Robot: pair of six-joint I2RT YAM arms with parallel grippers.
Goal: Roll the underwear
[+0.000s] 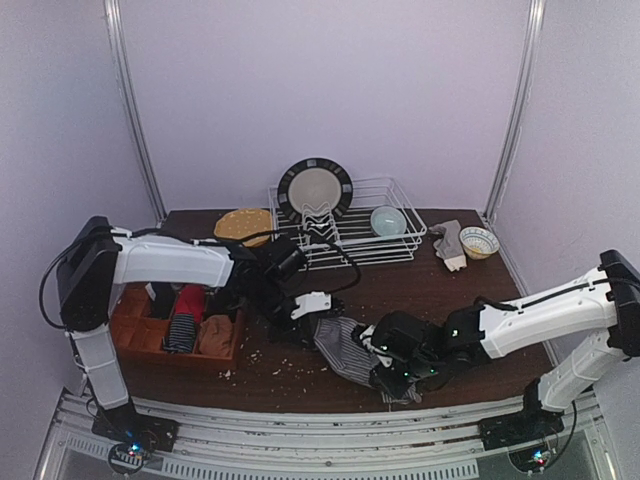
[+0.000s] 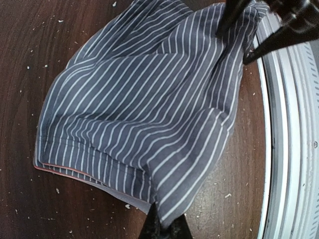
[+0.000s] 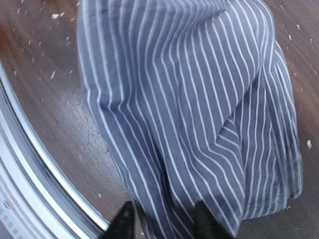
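Note:
The grey underwear with white stripes lies creased on the dark table. In the left wrist view, a pinched corner of it sits between the fingertips of my left gripper, which is shut. My right gripper has its fingers apart, with striped cloth lying between them at the opposite end. From the left wrist view, one dark right finger overlaps the cloth near the table's front edge. The top view shows the underwear stretched between both arms, its ends partly covered by the grippers.
An orange divided box with rolled clothes stands at the left. Behind are a white dish rack, a yellow plate, a grey cloth and a bowl. A metal rail borders the front.

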